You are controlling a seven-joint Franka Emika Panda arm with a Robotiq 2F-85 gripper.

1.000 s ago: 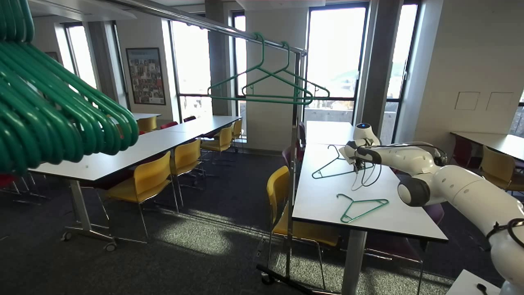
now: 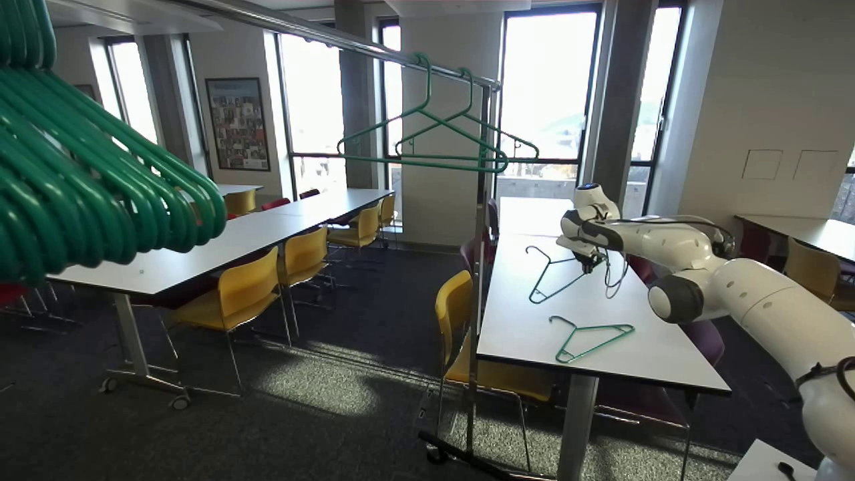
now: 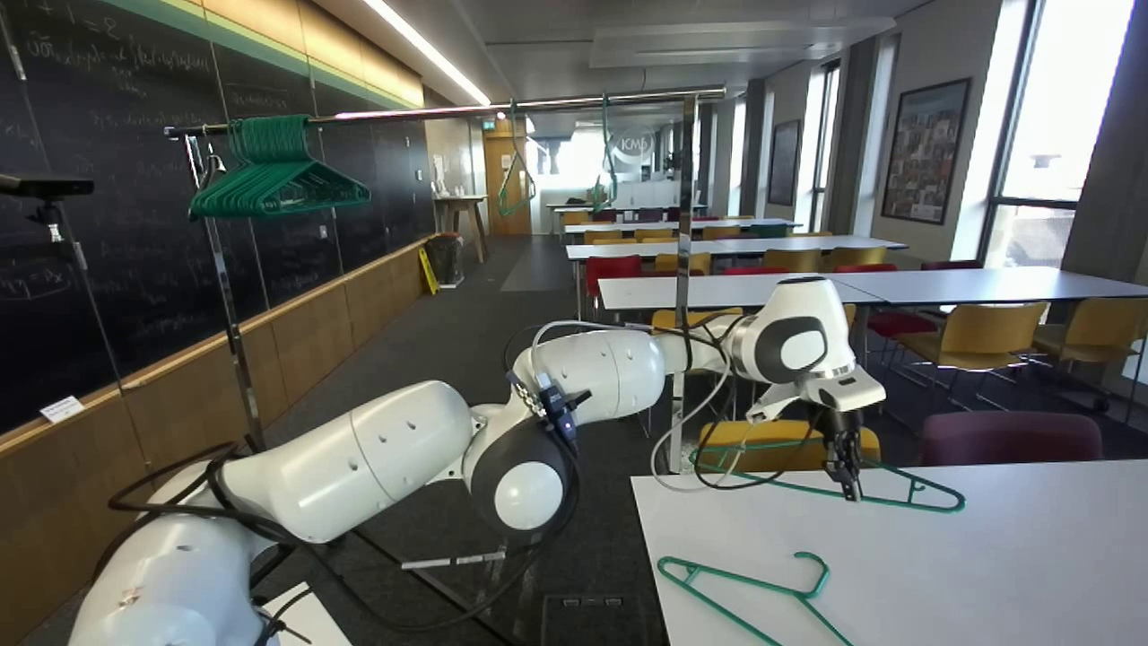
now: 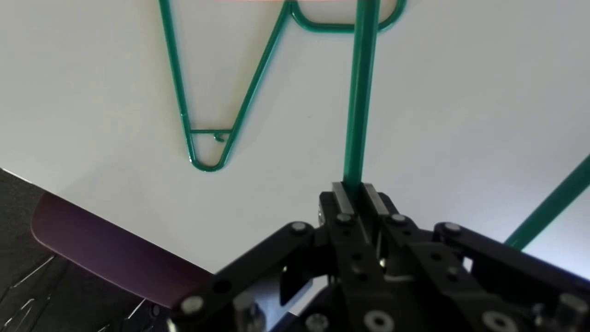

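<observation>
My gripper is shut on a bar of a green hanger (image 4: 360,105), which runs away from the fingers toward the top of the wrist view. In exterior view 2 that hanger (image 3: 915,501) is raised over the far part of the white table, its bar passing through the gripper (image 3: 847,490). Exterior view 1 has the held hanger (image 2: 545,280) tilted, hook up and to the left. A second green hanger (image 2: 594,326) lies flat on the near part of the table (image 2: 521,337); one end and the hook of this other hanger (image 4: 254,91) show in the wrist view.
Two green hangers (image 2: 425,163) hang at the near-table end of the metal rail (image 2: 345,36), and a dense bunch (image 3: 274,188) hangs at its other end. The rack's upright post (image 2: 479,264) stands beside the table. Yellow chairs (image 2: 455,308) are close to it.
The gripper has risen slightly, and the held hanger has swung from lying nearly level to a steeper tilt. The hanger on the near part of the table is unmoved.
</observation>
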